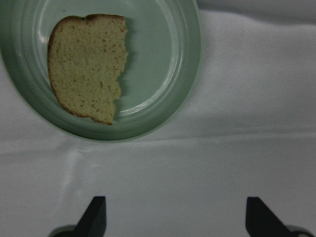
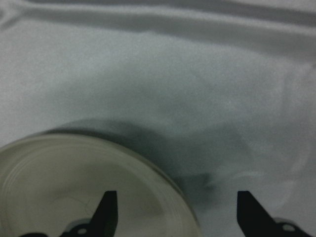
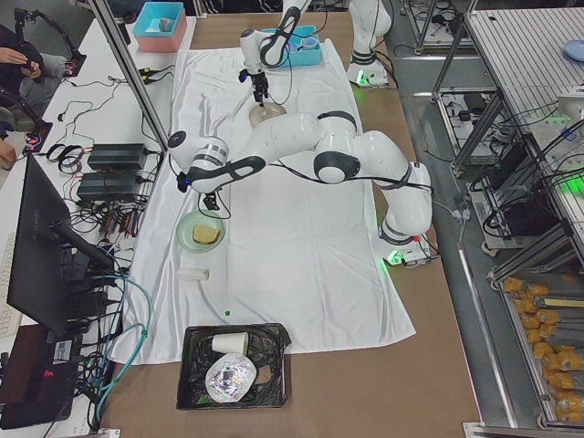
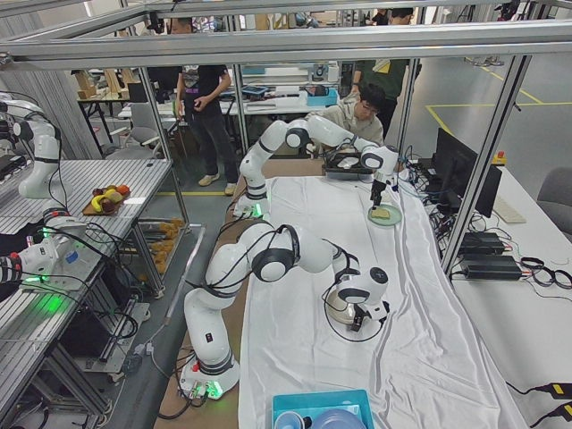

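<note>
My left gripper [image 3: 209, 199] stands open beside a green plate [image 3: 187, 232] holding a slice of bread [image 3: 205, 234]; in the left wrist view the plate [image 1: 153, 59] and bread [image 1: 86, 66] lie beyond the empty fingertips. My right gripper is open low over the rim of a pale bowl or dish [image 2: 74, 163] on the white cloth, one finger over its inside and the other outside.
A black bin [image 3: 192, 383] with a foil-covered item sits at the near end in the camera left view. A blue tray [image 4: 317, 401] with dishes stands at the other end. The middle cloth [image 3: 274, 255] is largely clear.
</note>
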